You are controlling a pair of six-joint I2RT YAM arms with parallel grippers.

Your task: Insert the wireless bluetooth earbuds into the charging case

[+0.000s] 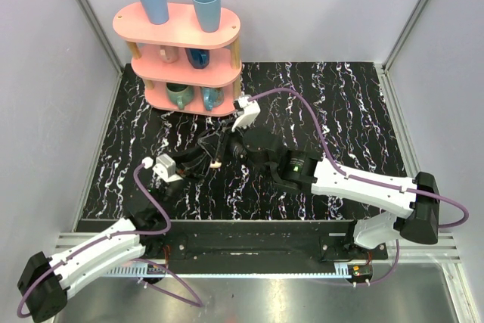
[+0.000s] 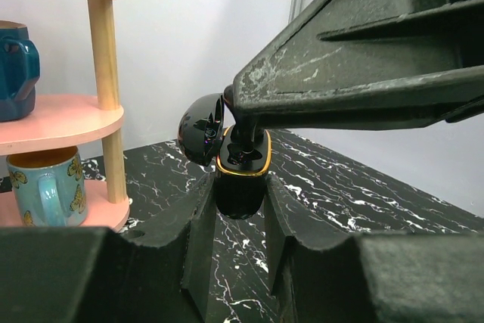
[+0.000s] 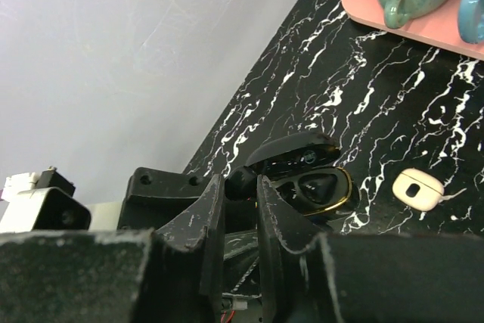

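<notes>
In the left wrist view my left gripper is shut on the black charging case (image 2: 239,191), its lid (image 2: 198,130) raised. My right gripper is shut on a small black earbud, held at the open case (image 3: 316,191) in the right wrist view; whether it is seated cannot be told. In the left wrist view the right gripper's dark body hangs over the case. A cream case (image 3: 417,190) lies on the marble mat below.
A pink three-tier shelf (image 1: 178,28) with cups and mugs stands at the back left. The right and back of the mat (image 1: 340,111) are clear; walls border both sides.
</notes>
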